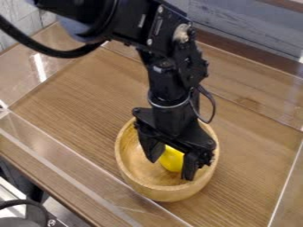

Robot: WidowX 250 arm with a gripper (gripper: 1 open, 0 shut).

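Observation:
A black gripper (173, 149) hangs down into a round wooden bowl (154, 186) in the middle foreground, its fingers open on either side of a yellow object (172, 161) lying in the bowl. The gripper partly hides the yellow object, and whether the fingers touch it cannot be told.
Bare wooden table (71, 97) surrounds the bowl, with free room to the left, right and behind. A pale wall (254, 40) runs along the back. Cables and a clear edge lie at the lower left.

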